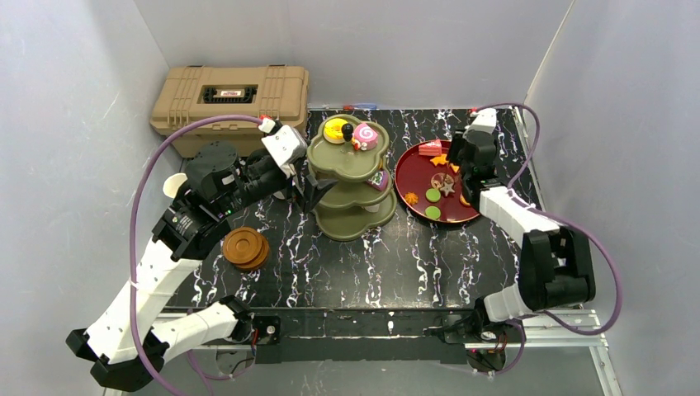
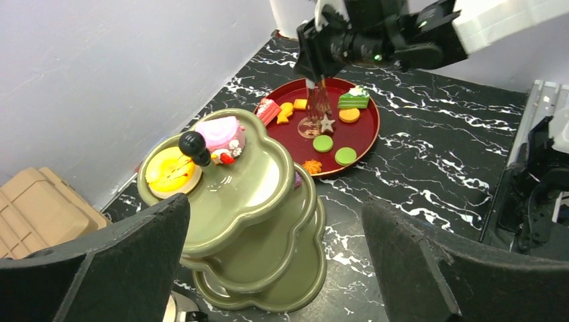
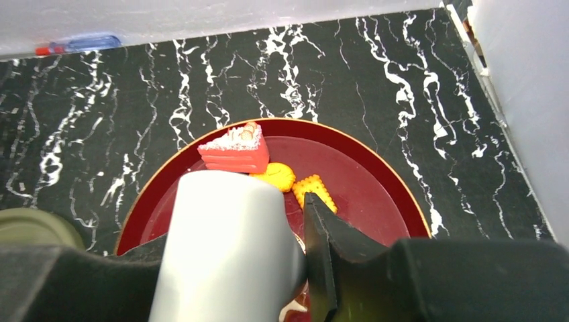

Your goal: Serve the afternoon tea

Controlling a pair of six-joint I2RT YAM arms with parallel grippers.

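A white rounded handle (image 3: 228, 248) fills the space between the fingers of my right gripper, close to the camera. Below that gripper, a clear, streaky tool end (image 2: 319, 102) reaches down to a brown round cookie (image 2: 308, 128) on the red tray (image 1: 404, 190). Beside this cookie is a star cookie (image 2: 327, 125). Nothing lies between the spread fingers of my left gripper (image 1: 314, 195), close to the green tiered stand (image 1: 351, 169). On the stand's top tier sit a yellow cake (image 2: 172, 173) and a pink cake (image 2: 223, 133).
The tray also holds a red cake slice (image 3: 236, 149), a green cake slice (image 2: 353, 99), yellow biscuits and two green discs. A tan case (image 1: 231, 103) stands at back left, brown coasters (image 1: 245, 248) lie below it. The front middle of the table is clear.
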